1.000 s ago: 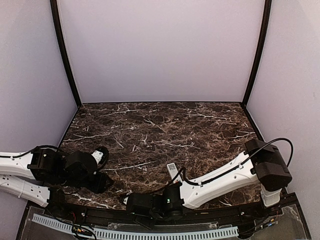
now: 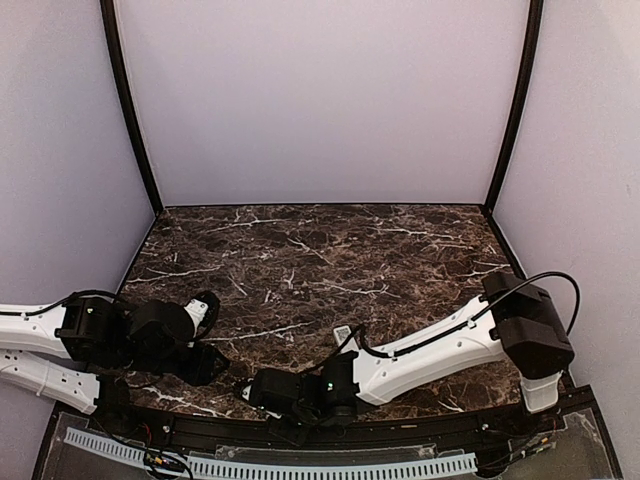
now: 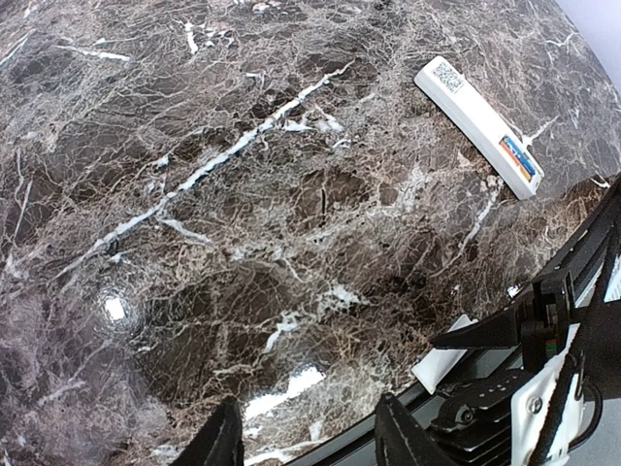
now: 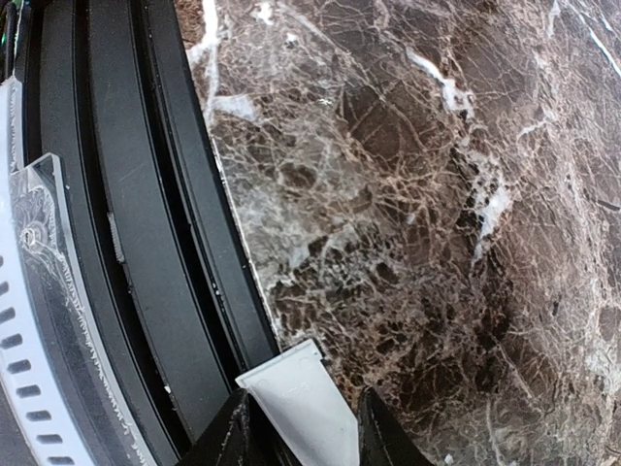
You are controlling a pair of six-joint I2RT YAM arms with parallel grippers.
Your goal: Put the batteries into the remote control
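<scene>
The white remote (image 3: 475, 126), its battery compartment showing coloured batteries at one end, lies on the marble table; the top view shows part of it behind the right arm. A white cover piece lies at the front table edge against the black rail, also in the left wrist view (image 3: 437, 364). My right gripper is over this piece, its fingers part open on either side of it; whether it touches is unclear. My left gripper stands open above the table at the left, nothing between its fingers.
The black rail (image 4: 146, 252) runs along the table's front edge. The back and middle of the table (image 2: 320, 250) are clear. The right arm stretches low across the front right; walls close in the back and both sides.
The right arm has shifted slightly up and toward the back in the top view. The left arm has stayed still.
</scene>
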